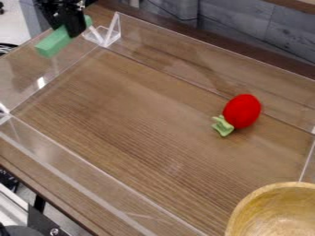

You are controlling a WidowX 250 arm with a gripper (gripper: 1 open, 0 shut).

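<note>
My gripper (69,25), dark and at the upper left of the camera view, is shut on a green object (53,42), which it holds tilted near the wooden table's left edge. Part of the gripper is cut off by the top of the frame, and its fingertips are hard to make out.
A red strawberry-like object (242,112) with a green top lies at the right. A yellow bowl (274,212) is at the bottom right. A clear plastic item (106,31) is beside the gripper. The middle of the table (142,129) is clear.
</note>
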